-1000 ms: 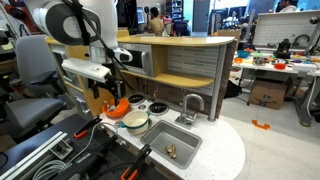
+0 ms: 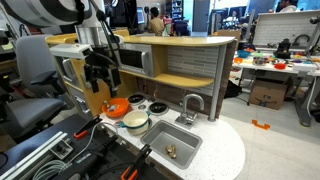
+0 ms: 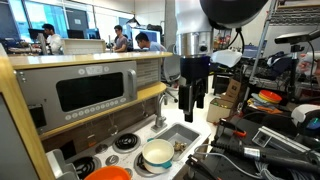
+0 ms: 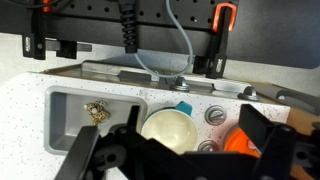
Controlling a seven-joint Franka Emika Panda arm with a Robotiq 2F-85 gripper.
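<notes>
My gripper (image 2: pixel 101 88) hangs in the air above the counter's near left part, its fingers wide apart. In the wrist view, between and beyond the fingers, the pale pot (image 4: pixel 168 131) with a teal handle lies below, touched by neither. An orange bowl (image 4: pixel 238 140) is partly hidden behind the other finger. Exterior view 2 has the pot (image 3: pixel 158 151) to the right of the bowl (image 3: pixel 108 174), well under the gripper (image 3: pixel 192 108). A small brownish item (image 4: pixel 97 110) rests in the grey sink (image 4: pixel 70 136).
A curved faucet (image 2: pixel 193 103) rises behind the sink. Black stove burners (image 2: pixel 158 107) lie behind the pot, beneath a microwave (image 3: pixel 95 95) and a wooden shelf (image 2: pixel 185 42). A loose cable (image 4: pixel 181 35) runs along the near edge. The white counter (image 2: pixel 225 145) right of the sink is clear.
The arm has risen and its hand has tilted over the last second, higher above the bowl and pot. The pot, bowl and sink item have stayed in place.
</notes>
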